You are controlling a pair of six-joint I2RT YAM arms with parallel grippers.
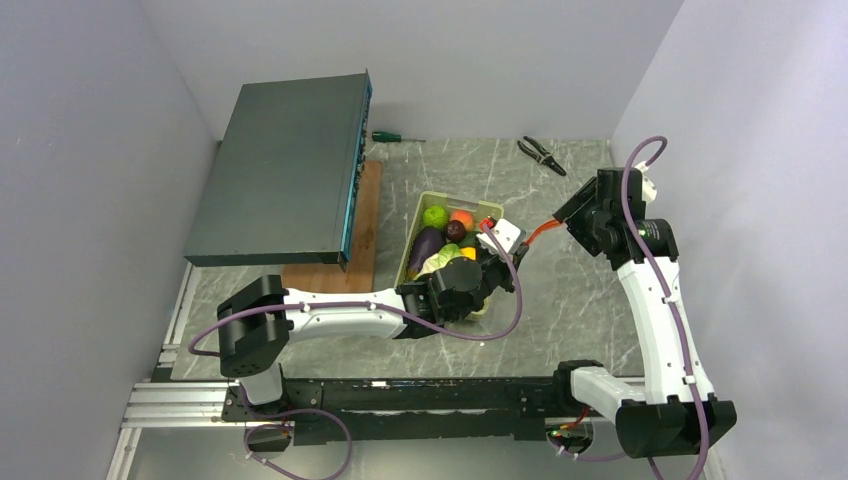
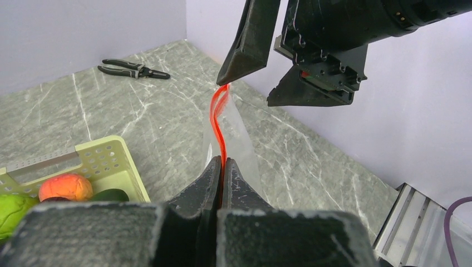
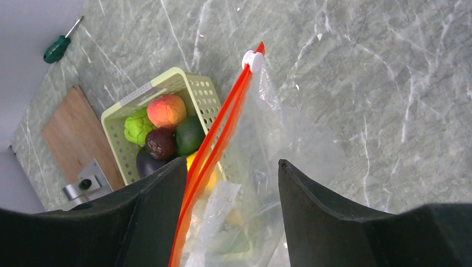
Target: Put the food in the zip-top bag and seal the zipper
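Note:
The clear bag with orange zipper hangs upright from my left gripper, which is shut on its top edge. A white slider sits at one zipper end. My right gripper is part open near the zipper's free end, seen at top right of the left wrist view, its left finger tip by the orange strip. The green basket holds food: eggplant, orange fruit, green lettuce, avocado and other pieces, partly hidden by my left arm.
A dark metal box stands over a wooden board at left. A screwdriver and pliers lie at the back. Bare marble counter lies to the right of the basket.

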